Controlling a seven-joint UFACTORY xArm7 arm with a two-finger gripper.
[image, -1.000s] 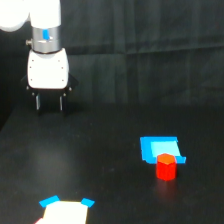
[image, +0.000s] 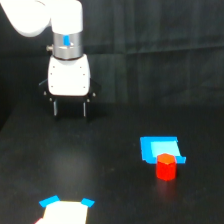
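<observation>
My white gripper (image: 70, 108) hangs at the back left above the dark table, its fingers apart and nothing visible between them. A small red block (image: 166, 167) rests at the right, well away from the gripper. Just behind the block lies a pale blue square (image: 165, 148) edged with brighter blue; the block hides part of its front edge. At the bottom edge, left of centre, a whitish flat patch (image: 66, 213) with blue corner pieces is cut off by the frame.
The dark table (image: 110, 160) is bare through the middle, between the gripper and the block. A black curtain (image: 150, 60) closes off the back. A sliver of something reddish shows at the bottom left edge.
My gripper has moved to the right and a little lower in the view. The red block, the blue square and the whitish patch have stayed where they were.
</observation>
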